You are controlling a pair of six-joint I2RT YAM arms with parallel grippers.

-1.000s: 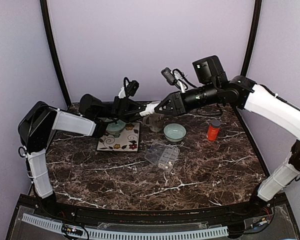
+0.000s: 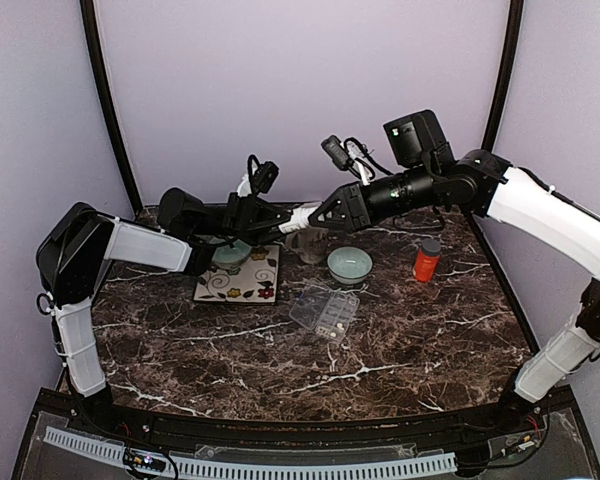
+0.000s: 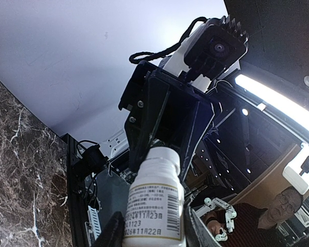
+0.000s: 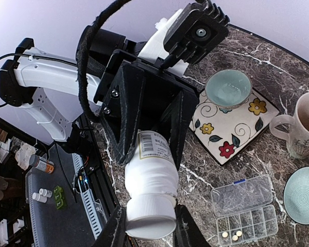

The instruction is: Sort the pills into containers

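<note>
A white pill bottle (image 2: 302, 217) hangs above the table between my two grippers. My left gripper (image 2: 284, 224) is shut on its labelled body, as the left wrist view shows with the label (image 3: 153, 213) up close. From the other side, my right gripper (image 2: 321, 213) is shut on the white cap (image 4: 151, 211); the cap still sits against the bottle. Below, the clear pill box (image 2: 325, 310) lies with its lid open. A few pale pills (image 4: 225, 234) rest in its compartments.
A pale green bowl (image 2: 350, 264) stands behind the box, near a mug (image 4: 305, 126). At the left another bowl (image 4: 228, 87) sits on a flowered tile (image 2: 235, 290). An orange-red bottle (image 2: 427, 260) stands at the right. The table's front is clear.
</note>
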